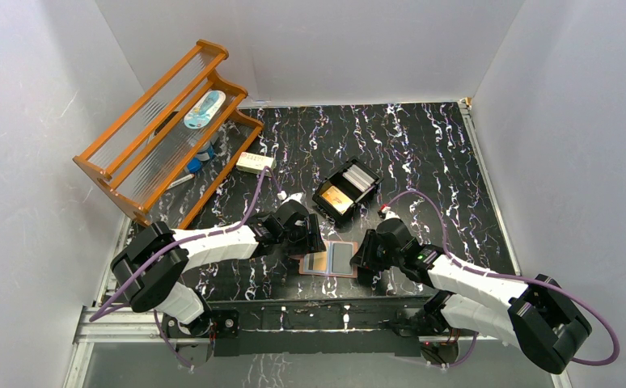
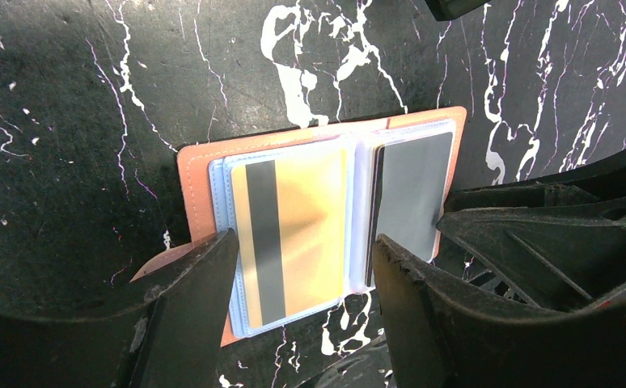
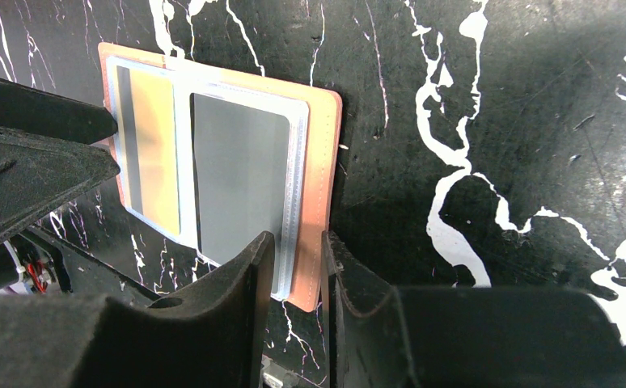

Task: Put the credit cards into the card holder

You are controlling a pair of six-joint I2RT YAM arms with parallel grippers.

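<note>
The card holder (image 2: 200,174), with its orange-pink border, lies spread flat between my grippers. A gold card with a dark stripe (image 2: 310,218) fills its left clear sleeve, and a grey card (image 3: 241,174) its right one. Over the left page, my left gripper is open, one fingertip near the sleeve's outer edge and the other near the middle fold. At the holder's right edge, my right gripper is partly open, and a strip of orange border shows between its fingers. Whether its fingers touch the holder is unclear.
A black two-part box stands behind the holder, with gold cards (image 1: 336,200) and pale cards (image 1: 360,178) inside. A small cream box (image 1: 255,163) and a wooden rack (image 1: 152,133) stand at the left. The back right of the marble-patterned table (image 1: 431,162) is clear.
</note>
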